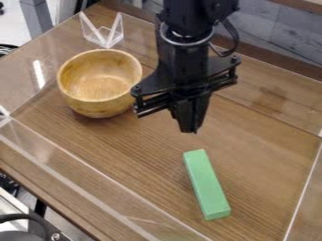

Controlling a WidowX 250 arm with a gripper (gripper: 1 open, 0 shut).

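My black gripper [189,120] hangs over the middle of the wooden table, shut, with nothing visible between its fingers. A green rectangular block [205,184] lies on the table in front of it, to the lower right. A wooden bowl [88,80] sits at the upper left, beside the gripper's left side.
A clear folded plastic or wire item [104,30] stands at the back left. The table [113,169] is bare at the front left and at the right. A ledge runs along the back right.
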